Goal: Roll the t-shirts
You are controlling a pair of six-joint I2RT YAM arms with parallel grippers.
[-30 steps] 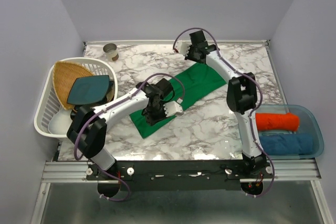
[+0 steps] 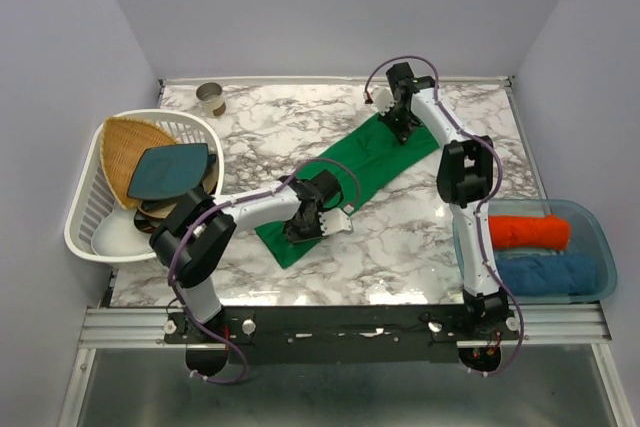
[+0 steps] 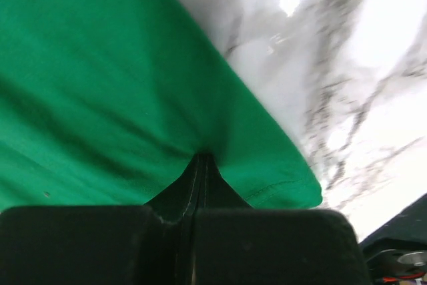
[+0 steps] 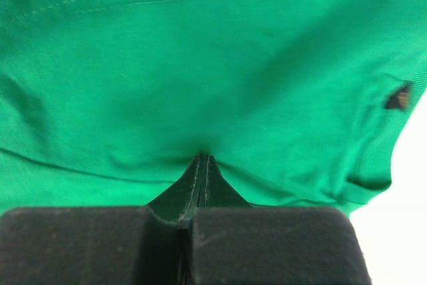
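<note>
A green T-shirt [image 2: 370,172] lies in a long diagonal strip on the marble table. My left gripper is shut, its tips on the shirt near the lower-left end, close to a corner and the cloth's edge. My right gripper is shut, tips on the shirt at the upper-right end, among seams and small folds. Whether any cloth is pinched in either cannot be seen.
A white basket [image 2: 88,197] with a wicker tray and dark items stands left, a metal cup [image 2: 211,92] behind it. A blue bin [image 2: 590,227] at the right holds an orange roll [image 2: 530,231] and a blue roll [image 2: 548,275]. Marble is clear at front centre.
The left arm has moved slightly right and toward the front, the shirt's near end shifting with it. The right arm moved right onto the shirt's far end.
</note>
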